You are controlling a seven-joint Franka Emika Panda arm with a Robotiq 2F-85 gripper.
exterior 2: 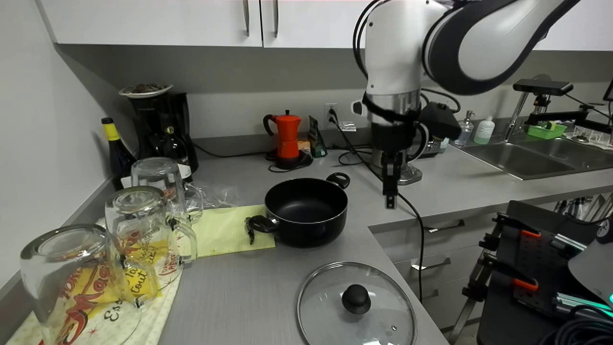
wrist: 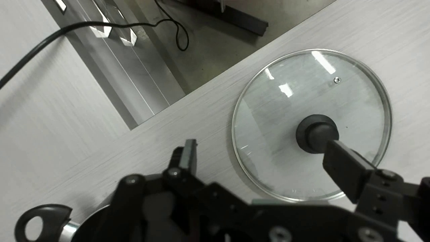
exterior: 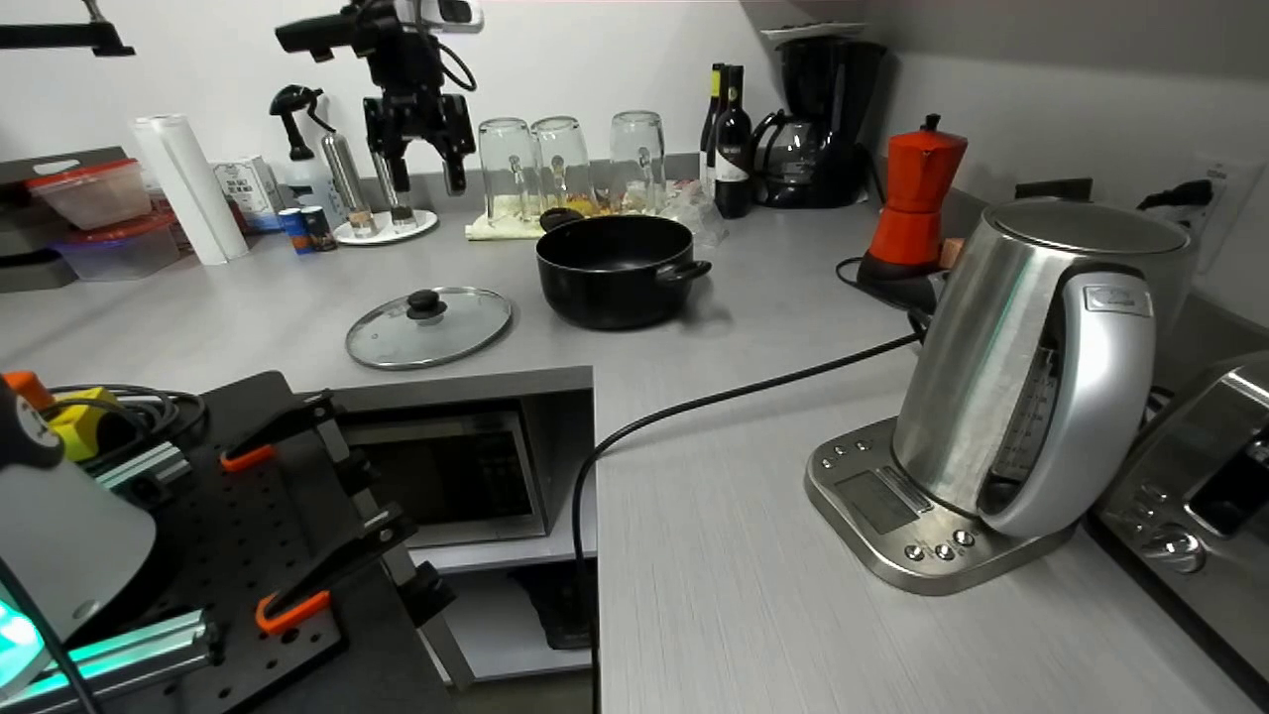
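Observation:
A glass lid [exterior: 393, 339] with a black knob [exterior: 424, 304] lies flat on the counter, left of a black pot [exterior: 609, 292] in exterior view 1. The pot is uncovered and looks empty. Above the lid, in the air, my gripper [exterior: 427, 184] points downward with its fingers spread apart and nothing between them. From the wrist, the lid [wrist: 274, 153] fills the right half, and the knob [wrist: 318, 133] shows near one finger [wrist: 346, 165] of the open gripper. A pot handle [wrist: 44, 219] peeks out at lower left; the fingers hide most of the pot.
Upturned glass mugs [exterior 2: 138, 230] stand on cloths beside the pot. A red moka pot [exterior 2: 288, 135] and a steel kettle [exterior: 1011, 369] sit farther off. A black cable [exterior: 714, 403] crosses the counter and hangs over its edge. Counter around the lid is clear.

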